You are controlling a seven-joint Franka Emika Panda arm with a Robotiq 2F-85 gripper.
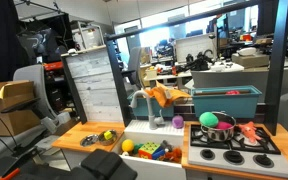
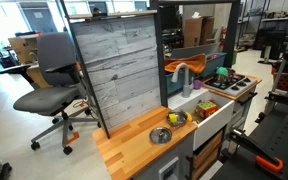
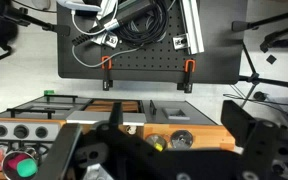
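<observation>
In the wrist view my gripper stands open, its two dark fingers wide apart at the bottom and nothing between them. Below it runs the toy kitchen's wooden counter [image 3: 206,138]. Two metal bowls [image 2: 161,135] rest on the counter's near end, one of them beside small yellow things. A sink [image 1: 134,133] holds several bright toy pieces [image 1: 156,152]. On the stove [image 1: 234,152] sits a pot [image 1: 216,132] with a green and a pink item in it; a reddish item [image 1: 250,132] lies beside the pot. An orange cloth [image 1: 166,95] hangs above the sink.
A dark table [image 3: 149,62] with cables and orange-tipped clamps [image 3: 189,66] lies beyond a gap of floor from the counter. A grey panel [image 2: 122,75] backs the counter, and a teal shelf [image 1: 224,103] stands behind the stove. An office chair [image 2: 62,75] is off to the side.
</observation>
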